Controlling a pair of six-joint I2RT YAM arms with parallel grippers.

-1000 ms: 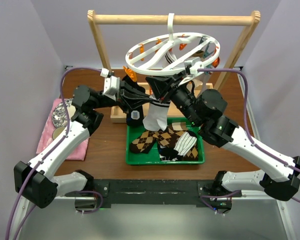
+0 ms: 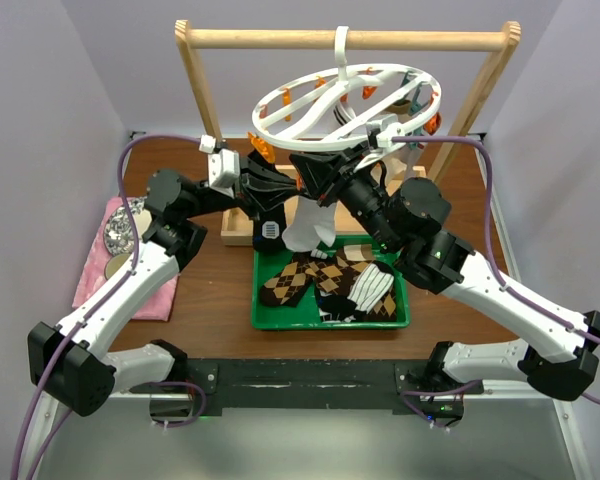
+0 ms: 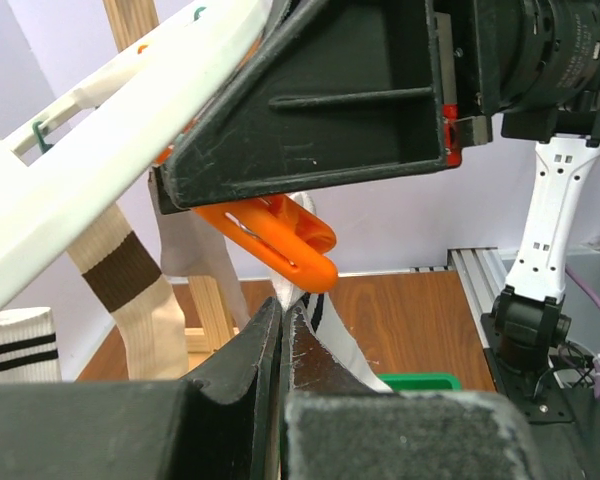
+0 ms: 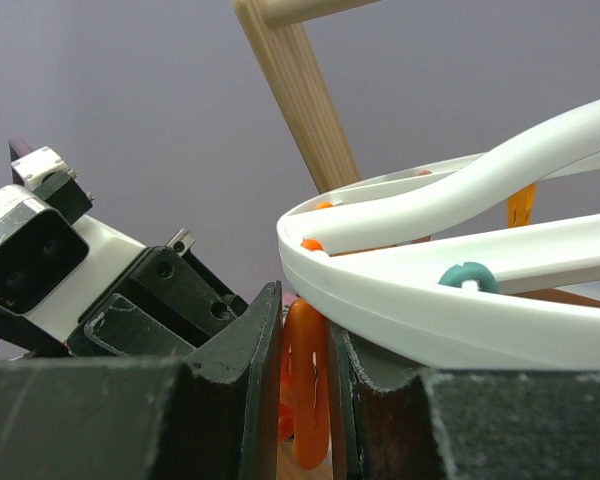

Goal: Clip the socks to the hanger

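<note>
The white round hanger (image 2: pixel 280 120) hangs from the wooden rail with coloured clips and socks on it. At its front my right gripper is shut on an orange clip; the same clip (image 3: pixel 300 260) shows under that gripper in the left wrist view. Just below it my left gripper is shut at a white sock (image 2: pixel 310 225), whose fabric rises from between the fingertips toward the clip. Whether the clip grips the sock is hidden. A black sock (image 2: pixel 270 225) hangs to the left.
A green tray (image 2: pixel 258 315) with several patterned socks lies below. A pink cloth (image 2: pixel 155 300) with plates is at the left. The wooden rail (image 2: pixel 260 38) spans the back.
The white sock's visible top has shifted slightly, its dark stripes no longer showing below the grippers in the top view. My right arm is almost still, while my left gripper has moved slightly toward the back.
</note>
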